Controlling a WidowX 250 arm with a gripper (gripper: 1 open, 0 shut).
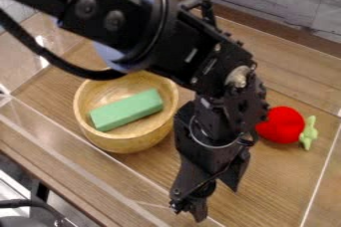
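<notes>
My black gripper (208,185) hangs low over the front middle of the wooden table (100,181), open, with nothing visible between its fingers. Left of it, a wooden bowl (100,131) holds a green block (127,109). To its right lies a red round object (277,124) with a green part at its right side, partly behind my wrist.
The back of the table is mostly hidden by the arm. Bare table shows at the front right. A blue round part of the arm at the upper left is partly hidden.
</notes>
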